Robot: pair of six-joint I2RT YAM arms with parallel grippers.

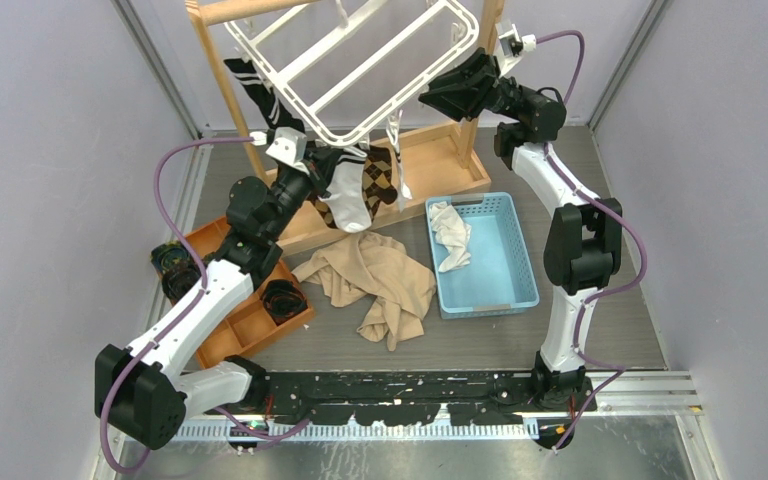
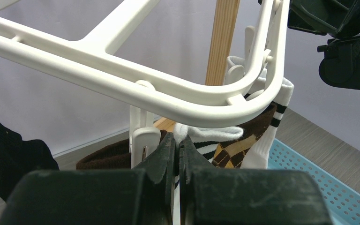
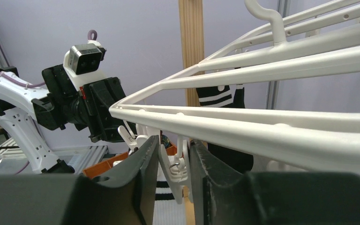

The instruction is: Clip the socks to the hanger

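My left gripper is shut, with the folded top of a white sock with black stripes (image 2: 215,135) pinched between its fingertips. In the top view the white sock (image 1: 349,200) hangs beside a brown argyle sock (image 1: 378,175) under the front of the white hanger (image 1: 305,103). Beneath the hanger's edge, my right gripper has its fingers close on both sides of a white clip (image 3: 174,164) and appears to touch it. A black striped sock (image 1: 260,93) hangs at the hanger's left.
A blue basket (image 1: 532,285) holding a white cloth (image 1: 449,237) stands right of a tan cloth (image 1: 385,280) on the floor. The wooden stand (image 1: 475,180) frames the hanger. An orange box (image 1: 230,340) with dark items sits at the left.
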